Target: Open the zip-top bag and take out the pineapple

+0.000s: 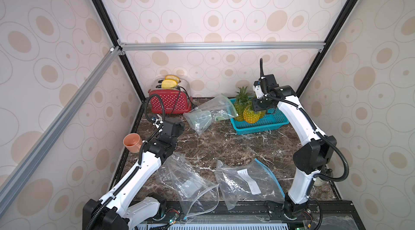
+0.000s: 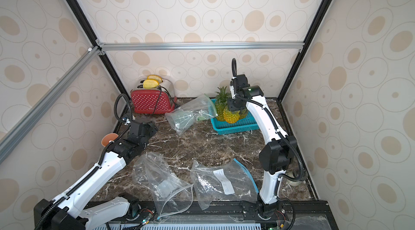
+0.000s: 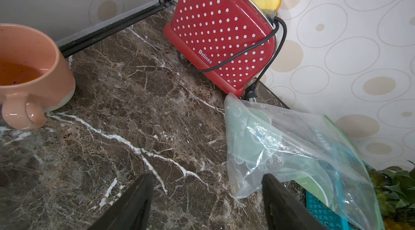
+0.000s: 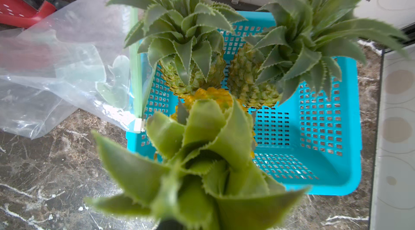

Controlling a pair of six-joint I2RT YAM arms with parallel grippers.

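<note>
A yellow pineapple (image 1: pixel 251 115) is held by its crown (image 4: pixel 203 156) in my right gripper (image 1: pixel 259 105), over the blue basket (image 2: pixel 237 129), where two greener pineapples (image 4: pixel 190 70) stand. The gripper's fingers are hidden under the leaves. A clear zip top bag (image 1: pixel 207 115) lies left of the basket, its edge overlapping the rim. My left gripper hangs part open in front of that bag, nothing between its fingers.
A red toaster (image 3: pixel 220 35) with bread stands at the back left, a pink mug (image 3: pixel 34 87) at the left. Two empty bags (image 1: pixel 248 182) lie along the front. The middle counter is fairly clear.
</note>
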